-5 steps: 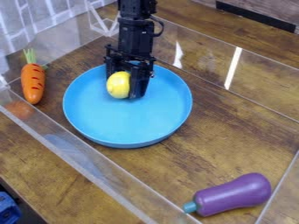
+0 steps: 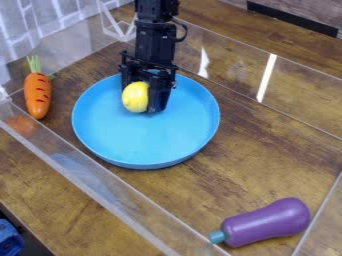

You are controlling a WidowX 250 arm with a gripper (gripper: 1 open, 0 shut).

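My black gripper reaches down from the top over the back part of a blue plate. A small yellow object is at its fingertips, above or on the plate. The fingers are dark and overlap, so I cannot tell whether they are shut on it.
A toy carrot lies left of the plate. A purple eggplant lies at the front right. A blue object peeks in at the lower left. Clear walls border the wooden surface, whose right part is largely free.
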